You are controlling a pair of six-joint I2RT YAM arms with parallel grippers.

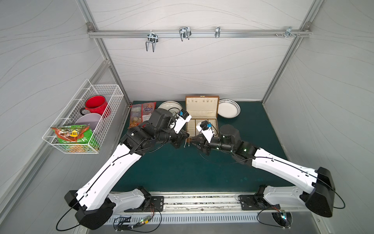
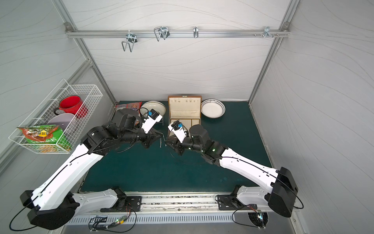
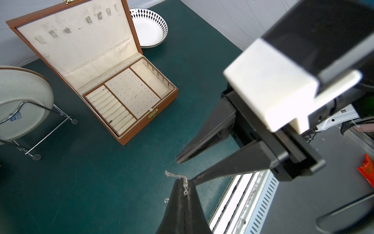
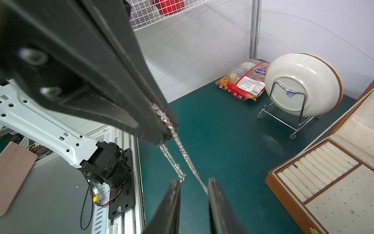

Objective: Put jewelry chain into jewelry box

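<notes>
A thin silver chain hangs from my left gripper (image 1: 187, 136), which is shut on it; in the left wrist view it lies across the fingertips (image 3: 185, 186). My right gripper is close beside it, part open, with the hanging chain at or just beyond its tips; whether it touches cannot be told. Behind both, the wooden jewelry box (image 3: 167, 102) stands open, its lid (image 3: 78, 46) upright, with ring rolls and compartments in its tray.
A plate in a wire rack (image 4: 302, 80) and a snack bag (image 4: 241, 80) stand left of the box, a patterned plate (image 2: 213, 108) to its right. A wire basket (image 1: 54, 140) hangs on the left wall. The front of the green table (image 2: 175, 175) is clear.
</notes>
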